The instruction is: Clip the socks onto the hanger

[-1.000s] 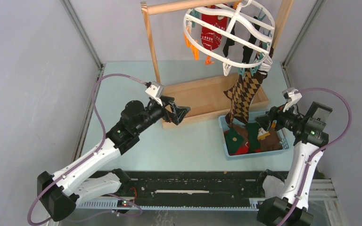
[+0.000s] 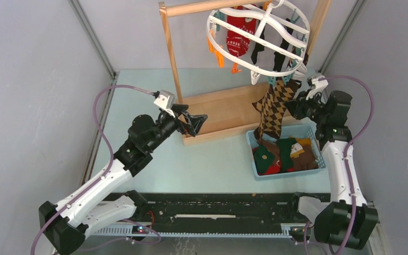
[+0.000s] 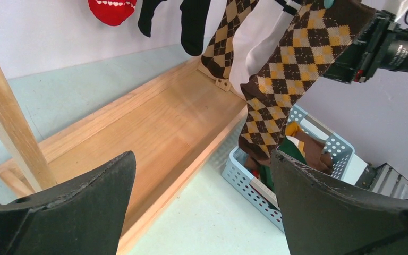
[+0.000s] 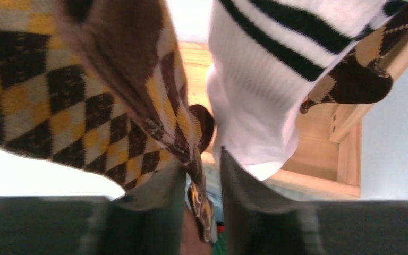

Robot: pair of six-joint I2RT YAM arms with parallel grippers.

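From the round white hanger (image 2: 257,39) at the top back hang several socks, held by coloured clips. A brown-and-yellow argyle sock (image 2: 274,112) hangs at its front right above the basket. Beside its upper right edge is my right gripper (image 2: 296,108). In the right wrist view, the dark fingers (image 4: 138,220) stand a narrow gap apart, and a brown edge of the argyle sock (image 4: 93,119) runs down across that gap; contact cannot be told. A white striped sock (image 4: 260,101) hangs behind. Left of the hanging socks, my left gripper is wide open and empty.
A blue basket (image 2: 252,163) with several green, red and brown socks stands under the argyle sock. Behind it lies a shallow wooden tray (image 2: 220,109) with a wooden post (image 2: 171,58) at its left. The left half of the table is clear.
My right gripper has moved up and back, from over the basket's right side to the argyle sock's edge. The left gripper has shifted slightly left. The hanging socks look almost unmoved.
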